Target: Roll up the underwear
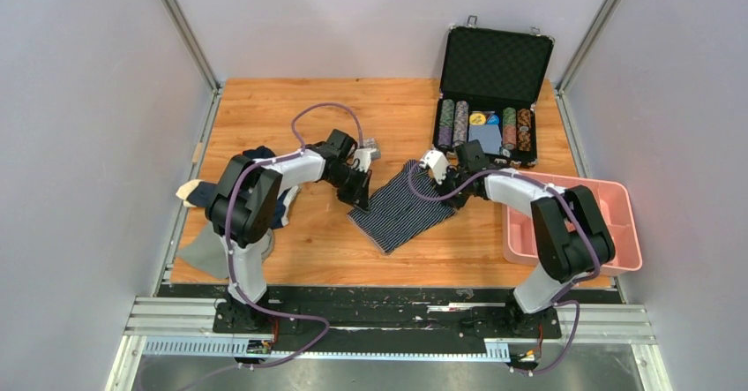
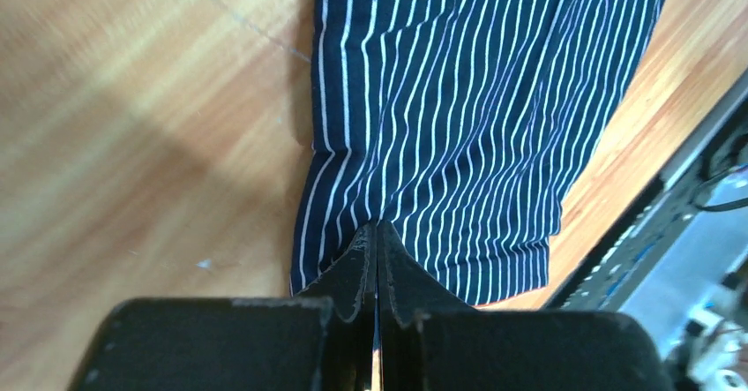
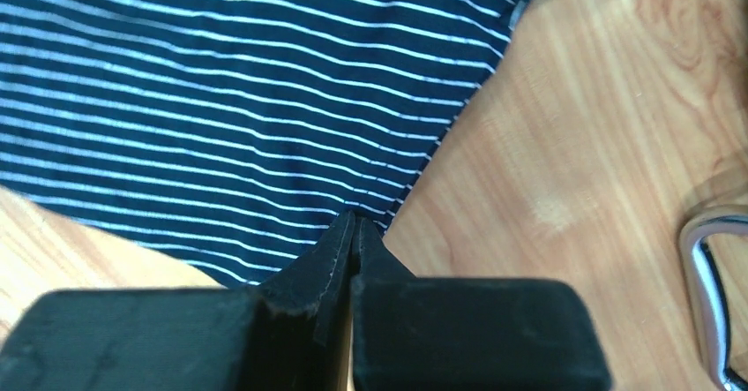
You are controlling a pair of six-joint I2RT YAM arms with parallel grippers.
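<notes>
The dark striped underwear [image 1: 397, 219] lies spread at the table's middle, seen also as striped cloth [image 2: 450, 126] in the left wrist view and cloth [image 3: 220, 117] in the right wrist view. My left gripper [image 1: 360, 206] is down at its left edge, fingertips [image 2: 362, 259] closed on or at the fabric; whether fabric is between them is unclear. My right gripper [image 1: 454, 199] is down at the opposite edge, shut, its tips [image 3: 331, 259] touching the cloth's border, with no fabric clearly visible between them.
An open chip case [image 1: 485, 135] stands at the back right, a pink divided bin [image 1: 617, 232] at the right. Folded clothes [image 1: 212, 250] lie on the left. The wooden table [image 1: 309, 259] is clear at the front middle.
</notes>
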